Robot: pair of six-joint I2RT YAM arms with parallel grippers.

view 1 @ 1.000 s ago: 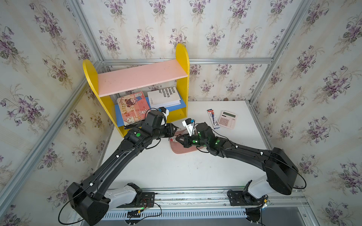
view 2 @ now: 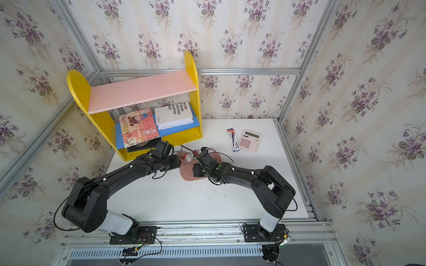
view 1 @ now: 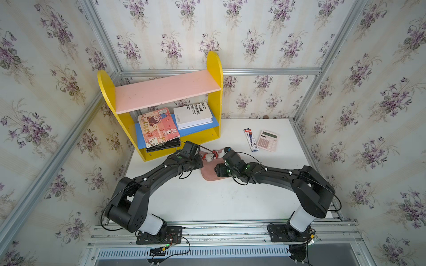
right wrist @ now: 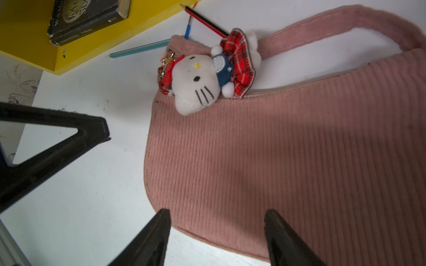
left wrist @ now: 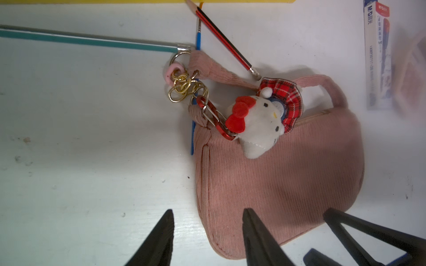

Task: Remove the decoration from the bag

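The pink corduroy bag (left wrist: 284, 173) lies flat on the table. Its decoration, a white plush cat (left wrist: 259, 126) with a red bow and plaid skirt, rests on the bag's upper edge. A red carabiner (left wrist: 215, 116) and gold rings (left wrist: 182, 86) lead from the plush to the strap's left end (left wrist: 202, 66); whether they are hooked there I cannot tell. My left gripper is open over the bag's lower left side, holding nothing. Open and empty too, my right gripper hangs over the bag's lower part, with the plush (right wrist: 199, 84) beyond it.
A red-black pencil (left wrist: 224, 42) and a teal one (left wrist: 88, 39) lie near the strap. Behind stands a yellow shelf (view 1: 214, 79) with books. A calculator (view 1: 268, 140) and a boxed item (view 1: 250, 139) lie back right. The front table is clear.
Both grippers were close together over the bag's top, hiding most of the plush. They have drawn apart, leaving the plush visible on the bag's edge. The left arm has come down.
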